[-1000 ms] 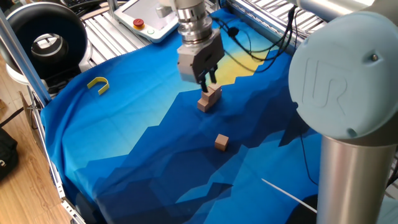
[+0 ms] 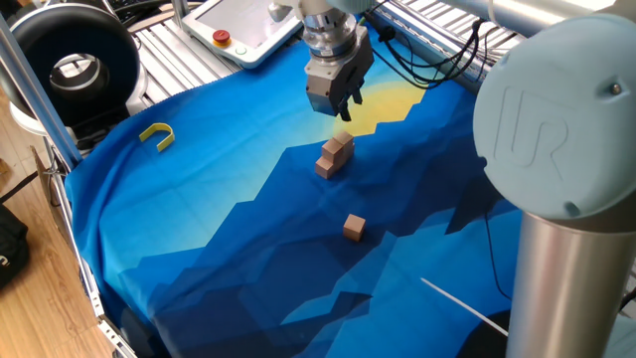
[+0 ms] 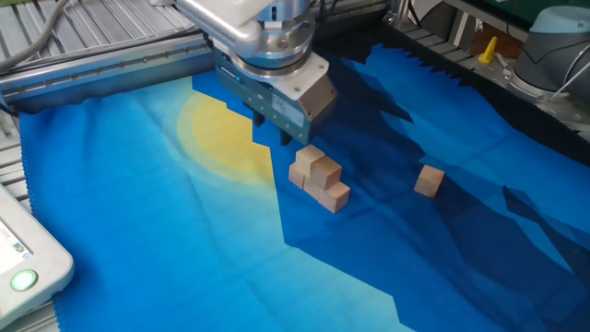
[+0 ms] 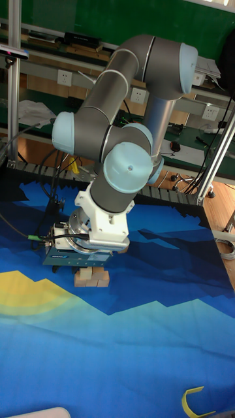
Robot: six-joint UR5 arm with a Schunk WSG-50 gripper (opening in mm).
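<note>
Several small wooden cubes form a two-level stack (image 3: 313,187) on the blue cloth; two cubes lie on top of a lower row. By itself on the dark blue part sits another wooden cube (image 3: 429,181), also visible as a single cube (image 2: 354,228) in exterior view 1. My gripper (image 3: 271,131) hangs above the cloth, beside the stack towards the yellow patch. Its two dark fingers point down and stand apart, with nothing seen between them. In exterior view 3 the gripper body hides part of the stack (image 4: 92,281).
A yellow curved piece (image 2: 157,135) lies on the cloth's far-left part. The teach pendant (image 2: 243,30) rests on the slatted table beyond the cloth. A thin white rod (image 2: 462,306) is near the arm's column. Much of the cloth around the cubes is clear.
In exterior view 1 my gripper has moved up and to the right, away from over the stack. The stack and the lone cube look unmoved.
</note>
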